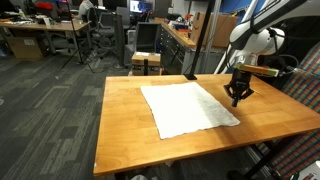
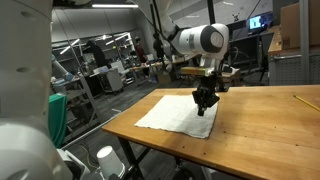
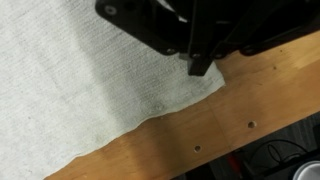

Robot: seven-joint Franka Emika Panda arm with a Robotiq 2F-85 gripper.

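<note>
A white cloth (image 1: pixel 185 110) lies spread on the wooden table, its near right corner flat on the wood. My gripper (image 1: pixel 236 102) hangs just above that corner. From the other side, the gripper (image 2: pixel 201 112) appears over the edge of the cloth (image 2: pixel 172 115). In the wrist view, the fingers of my gripper are together, with no fabric visible between them. Below them the cloth (image 3: pixel 110 95) shows a wavy edge beside bare wood; part of its corner is hidden behind the gripper.
Bare wood surrounds the cloth on the table (image 1: pixel 125 130). Past the table's edge, a dark cable (image 3: pixel 285 148) shows in the wrist view. A cardboard box (image 1: pixel 146 60) stands beyond the far edge.
</note>
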